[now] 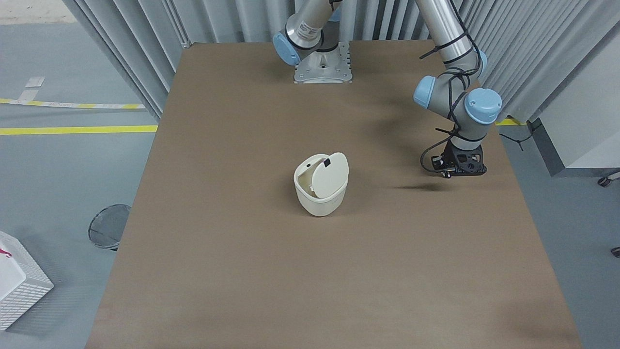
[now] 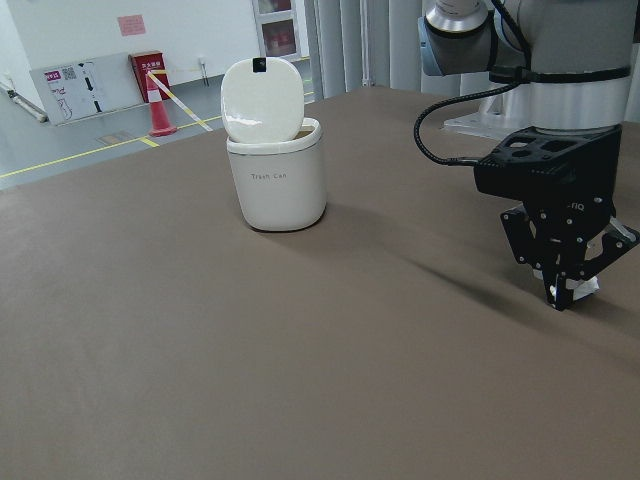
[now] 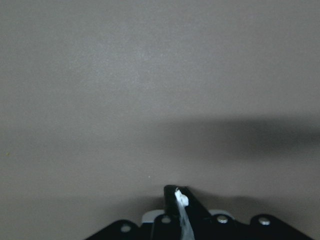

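Note:
My gripper (image 1: pixel 446 173) is low over the right side of the brown table (image 1: pixel 325 273). Its fingers are shut on a small white crumpled scrap (image 3: pixel 182 200), seen at the bottom of the wrist view and below the gripper (image 2: pixel 558 300) in the left view. A white trash can (image 1: pixel 319 189), labelled "Trash Can" in the left view, stands upright near the table's middle, left of the gripper, its lid (image 2: pixel 262 98) raised.
The front and left of the table are bare. The robot base (image 1: pixel 322 70) is at the back edge, beside a grey curtain. A mesh bin (image 1: pixel 110 227) and white box (image 1: pixel 20 279) stand on the floor at left.

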